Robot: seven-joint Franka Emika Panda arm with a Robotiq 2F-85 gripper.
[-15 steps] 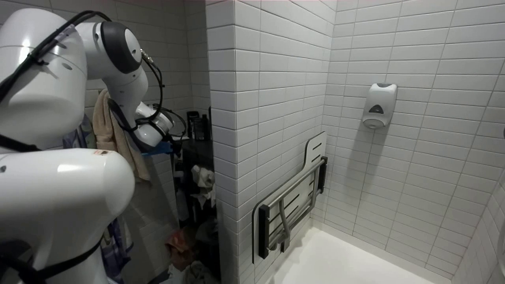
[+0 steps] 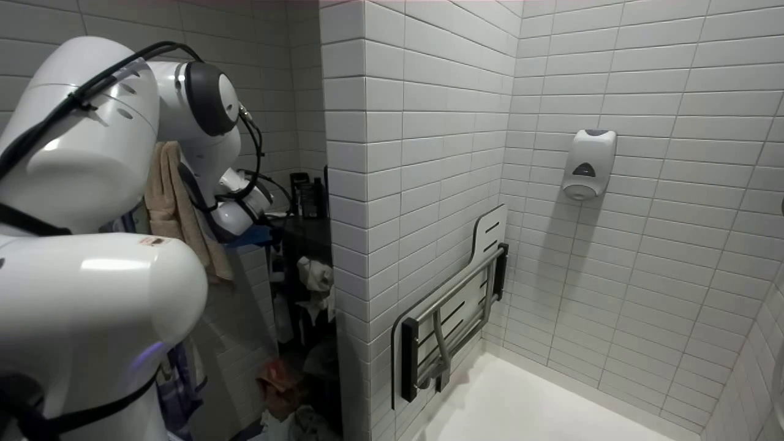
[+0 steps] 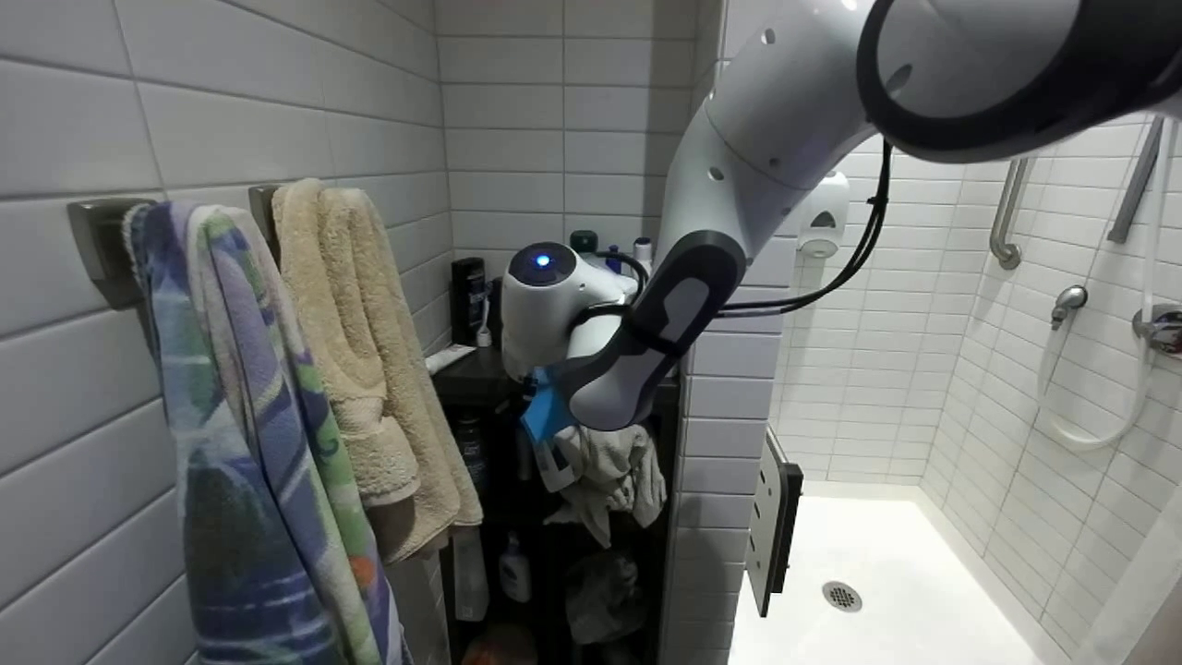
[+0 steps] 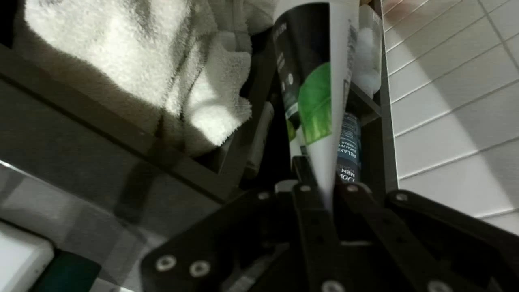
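Note:
In the wrist view a white tube [image 4: 314, 82] with a black label and a green leaf extends up from my gripper. The black fingers are shut on its narrow, flattened end. The tube's other end runs past the frame's top edge. Seen from outside, the arm's wrist [image 2: 242, 209] is bent downward at the dark shelf unit [image 2: 305, 235]; the fingers are too dark there to make out. In the second exterior view the wrist [image 3: 543, 316] hides the gripper.
Crumpled pale cloth [image 4: 146, 63] fills a shelf compartment, beside a dark bottle [image 4: 349, 151] and a whitish bottle [image 4: 368, 53]. Black bottles [image 2: 309, 195] stand on the shelf top. Towels [image 3: 366, 377] hang left of the arm. A tiled wall corner [image 2: 360, 220] borders the shelf on the right.
In the first exterior view, the arm's upper links have shifted right and down. The wrist has moved slightly right and lower at the shelf. The surroundings look the same.

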